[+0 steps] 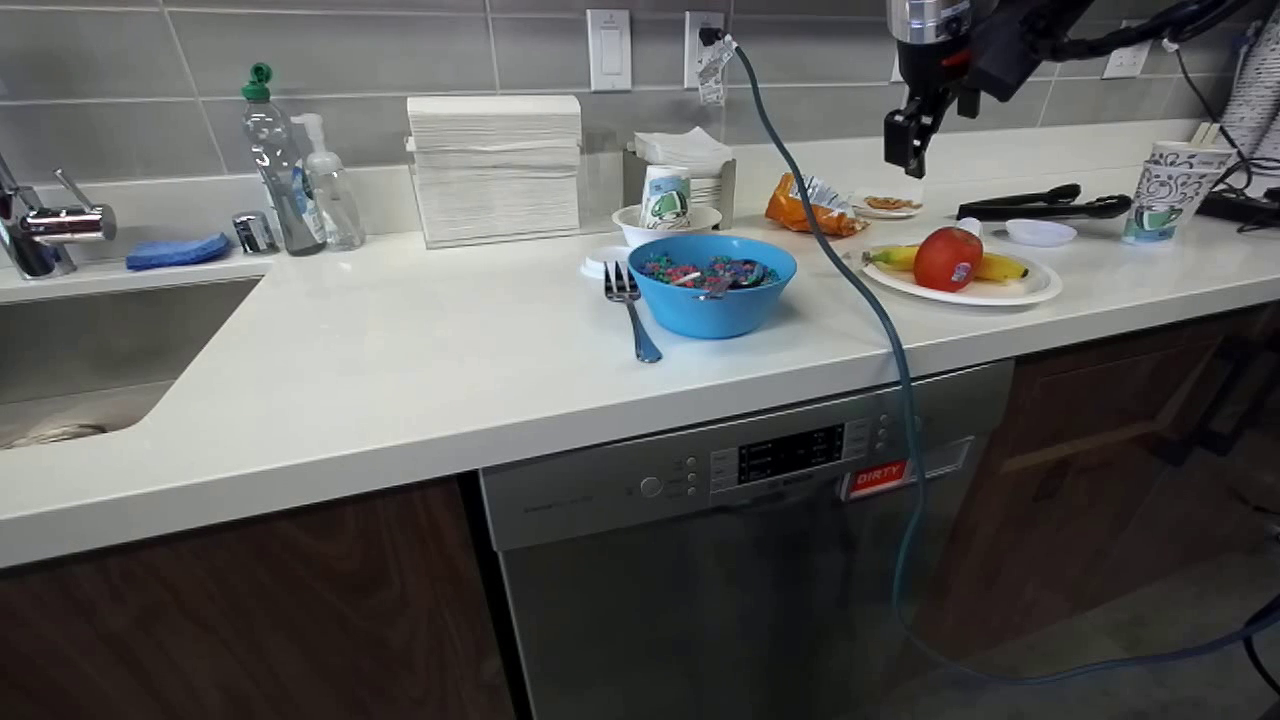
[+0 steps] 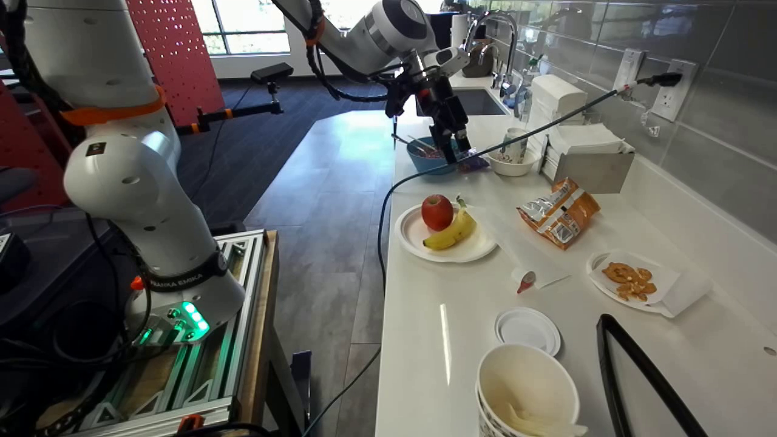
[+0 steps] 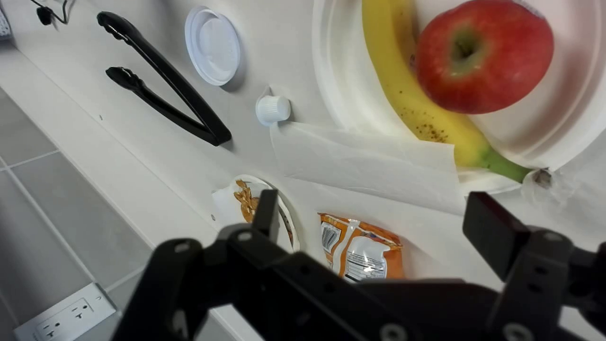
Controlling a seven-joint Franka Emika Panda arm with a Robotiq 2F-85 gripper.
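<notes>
My gripper is open over the counter, its two dark fingers wide apart with nothing between them. Below it in the wrist view lie an orange snack bag and a small plate of pretzels, partly hidden by a finger. A red apple and a yellow banana rest together on a white plate. In exterior view 1 the gripper hangs well above the counter. A blue bowl holds colourful wrapped pieces, with a fork beside it.
A blue-green cable runs from the wall outlet across the counter and down its front. Black tongs, a white lid and a paper cup stand toward the right end. The front counter between the fork and the sink is clear.
</notes>
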